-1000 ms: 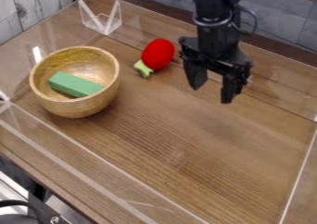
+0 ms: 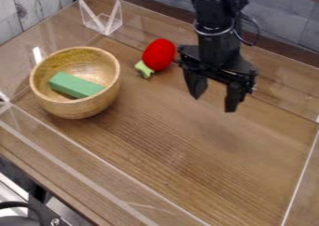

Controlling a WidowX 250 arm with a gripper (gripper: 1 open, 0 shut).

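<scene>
My black gripper (image 2: 214,88) hangs over the upper middle of the wooden table (image 2: 187,164), its fingers spread open with nothing visible between them. A red object (image 2: 159,53) lies just to its upper left, apart from it, with a small light green piece (image 2: 144,69) beside it. At the left, a wooden bowl (image 2: 97,99) holds a green block (image 2: 75,88).
A clear plastic object (image 2: 104,19) stands at the back left. Dark cables (image 2: 25,211) show at the lower left corner. The middle, right and front of the table are clear.
The gripper and arm have shifted slightly, a little toward the front. The objects on the table look unchanged.
</scene>
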